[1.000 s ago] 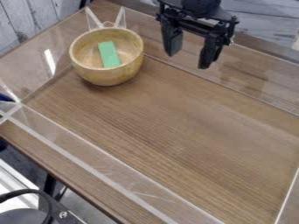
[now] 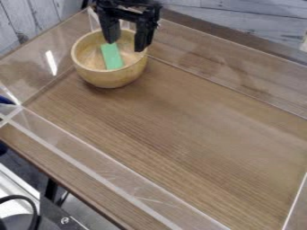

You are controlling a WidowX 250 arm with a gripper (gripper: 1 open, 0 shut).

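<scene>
A black gripper [image 2: 124, 34] hangs from the top edge over a round light wooden bowl [image 2: 109, 79] at the upper left, its two fingers pointing down, apart and open. A green block [image 2: 111, 56] lies inside the bowl near the middle, just below the gripper's left finger.
The wooden tabletop [image 2: 180, 144] is clear to the right and in front. A pale, clear edge strip runs along the left, with a dark cable at the lower left. A grey plank surface borders the top right.
The gripper has moved left from the right half of the table to over the bowl. The bowl and green block look unmoved on the table.
</scene>
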